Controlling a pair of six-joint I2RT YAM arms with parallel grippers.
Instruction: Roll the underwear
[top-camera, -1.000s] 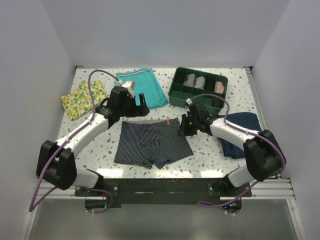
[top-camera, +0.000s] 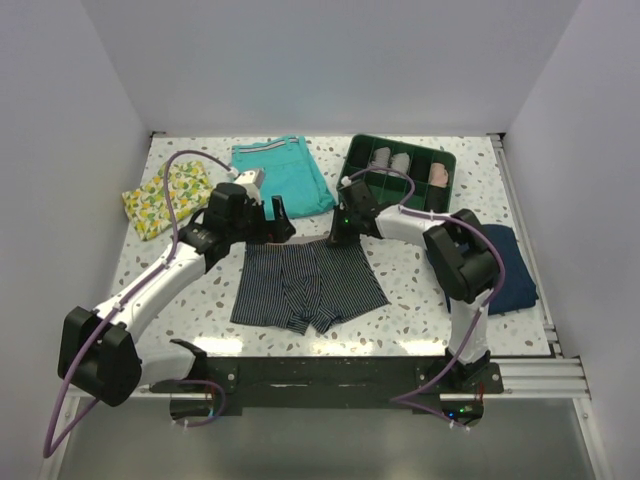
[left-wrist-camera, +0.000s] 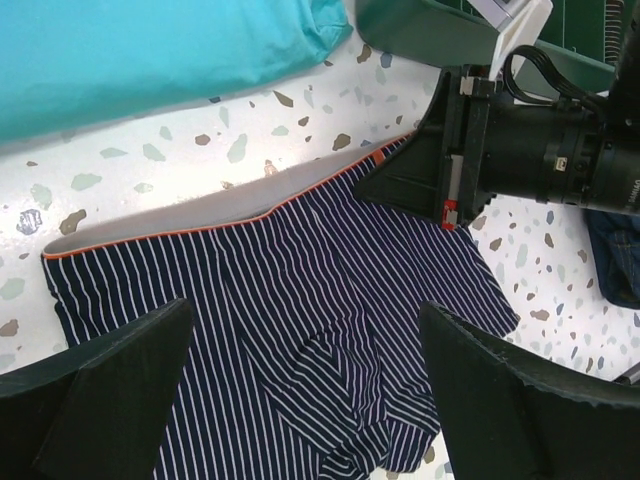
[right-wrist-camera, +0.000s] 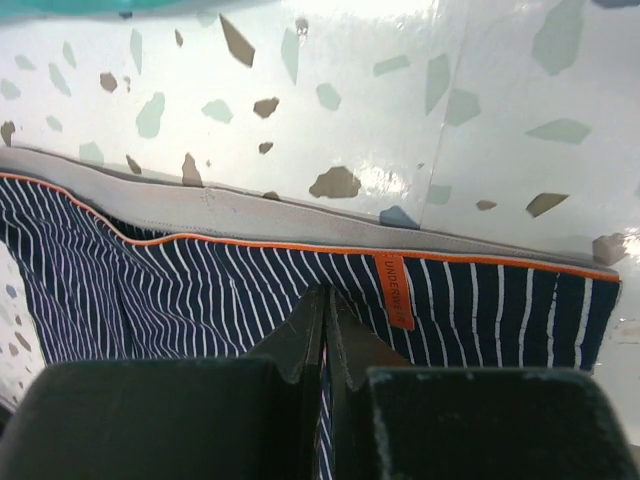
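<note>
Navy striped underwear (top-camera: 260, 285) lies spread on the speckled table, its orange-edged waistband at the back, with folds at the lower middle. In the right wrist view its orange label (right-wrist-camera: 393, 290) shows. My right gripper (top-camera: 338, 236) is down at the waistband's right part, shut, its tips (right-wrist-camera: 322, 310) against the fabric just left of the label; whether any cloth is caught cannot be seen. My left gripper (top-camera: 272, 220) hangs open above the waistband's left part, nothing between its fingers.
A teal cloth (top-camera: 275, 170) and a yellow patterned cloth (top-camera: 165, 200) lie behind, beside a green divided box (top-camera: 400, 200) holding rolled items. A folded navy cloth (top-camera: 510, 290) lies at the right. Front corners of the table are clear.
My right gripper has moved left and up in the top view, onto the waistband. The left arm shifted slightly toward the front. The underwear's waistband edge has moved slightly at the right.
</note>
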